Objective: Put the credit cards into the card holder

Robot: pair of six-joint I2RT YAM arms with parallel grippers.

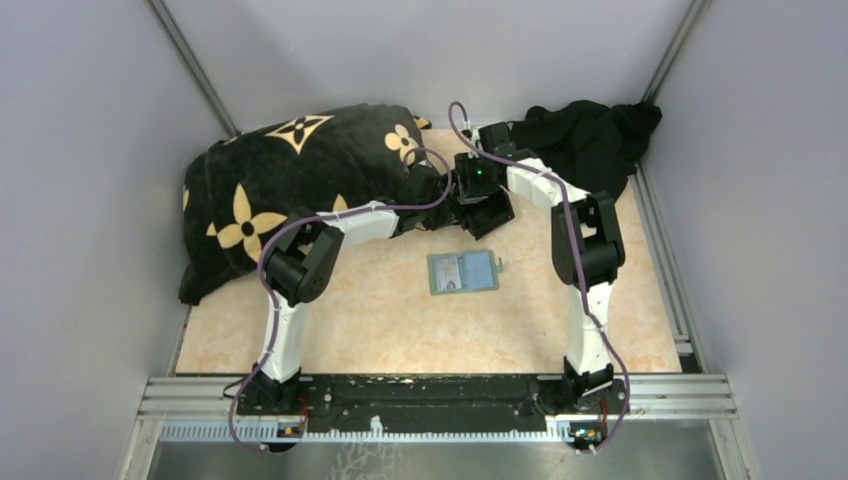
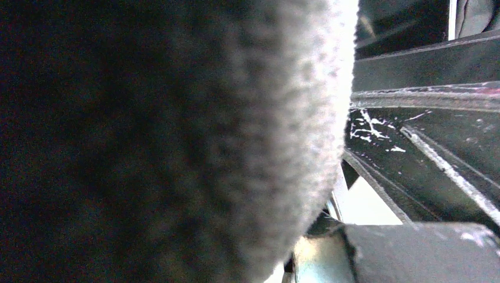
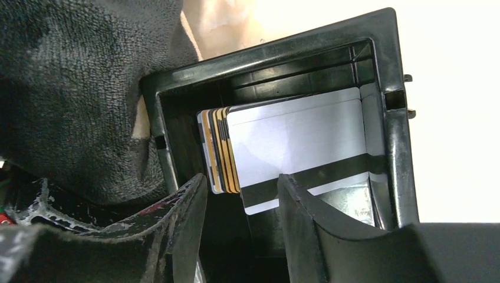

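A black tray [image 1: 490,215] sits at the back middle of the table. In the right wrist view, a white card [image 3: 295,141] with a dark stripe lies inside it, over several stacked cards [image 3: 218,150]. My right gripper is over the tray, fingers apart, the white card's lower left corner showing beyond the gap; I see nothing held. At the tray's left side is my left gripper [image 1: 450,207]; dark cloth covers much of its wrist view, so whether it is open or shut is unclear. The card holder [image 1: 478,271] lies spread flat in front of the tray.
A big dark flowered cushion [image 1: 300,190] fills the back left and crowds the left arm. Black cloth [image 1: 585,145] is heaped at the back right. The front of the table [image 1: 430,335] is bare.
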